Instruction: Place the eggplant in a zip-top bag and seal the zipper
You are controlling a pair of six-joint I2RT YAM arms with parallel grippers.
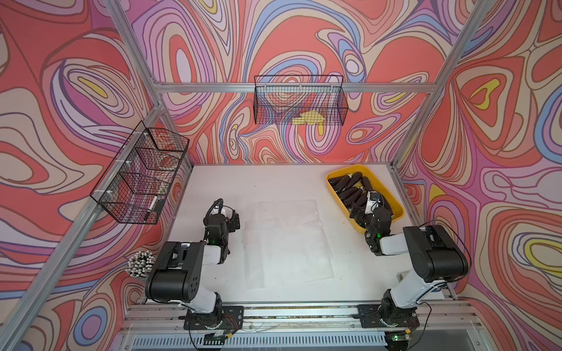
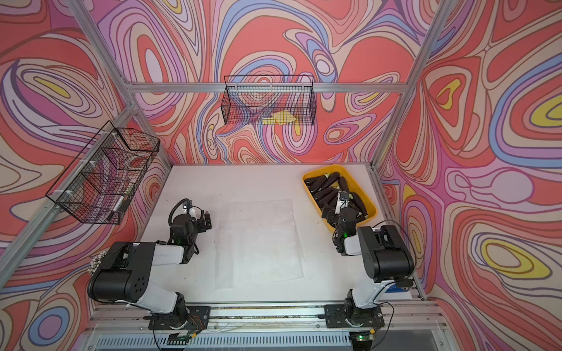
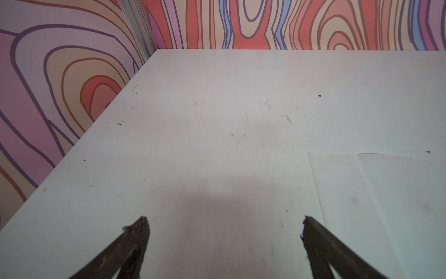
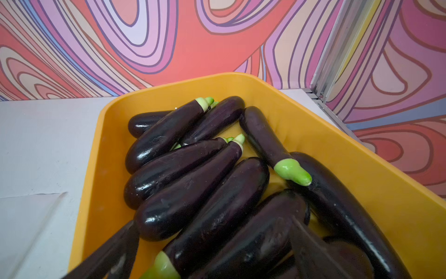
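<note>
Several dark purple eggplants [image 4: 185, 186] with green stems lie in a yellow bin [image 4: 88, 186] at the back right of the table. Over that bin my right gripper stands open; its fingers frame some eggplants but have hold of none. A clear zip top bag [image 1: 288, 248] lies flat and empty on the middle of the table. My left gripper is open above bare table, left of the bag, with nothing between its fingers. From these views I cannot tell where the bag's zipper lies or whether it is open.
Wire baskets hang on the back wall [image 1: 300, 105] and on the left frame [image 1: 143, 175], clear of the table. Bare white table [image 1: 257, 182] stretches behind the bag, and a free strip separates the bag from the bin.
</note>
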